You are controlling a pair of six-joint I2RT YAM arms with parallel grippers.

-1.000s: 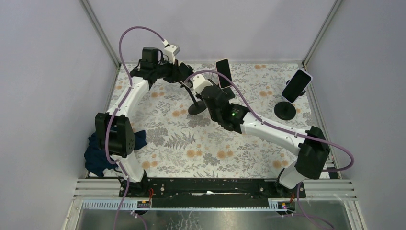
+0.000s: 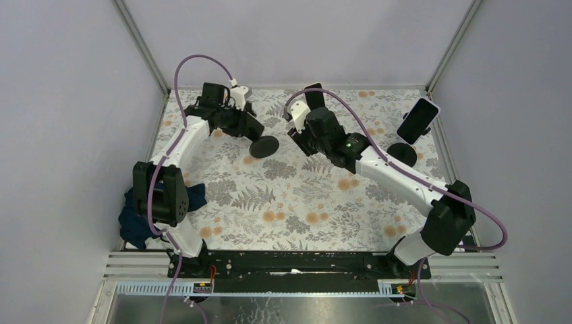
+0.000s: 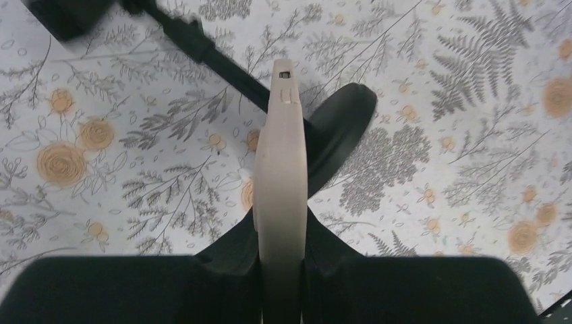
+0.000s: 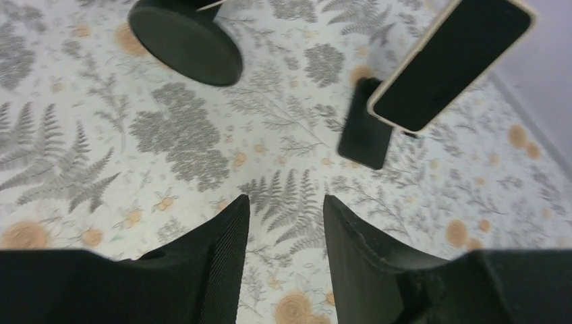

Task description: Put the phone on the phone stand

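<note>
A pale-edged phone, seen edge-on in the left wrist view, is gripped by my left gripper, which is shut on it. Behind it is a black stand with a round base and a slanted stem; the stand's head is partly hidden in the top view. My right gripper hangs over the table right of that stand, its fingers part open with nothing between them.
Another phone sits raised at the back centre, over a dark plate. A phone on a stand is at the right, and a navy cloth at the left. The front middle is clear.
The left gripper has moved down toward the front, and the stand's base has shifted left. The right arm has drawn back to the right, away from the left stand.
</note>
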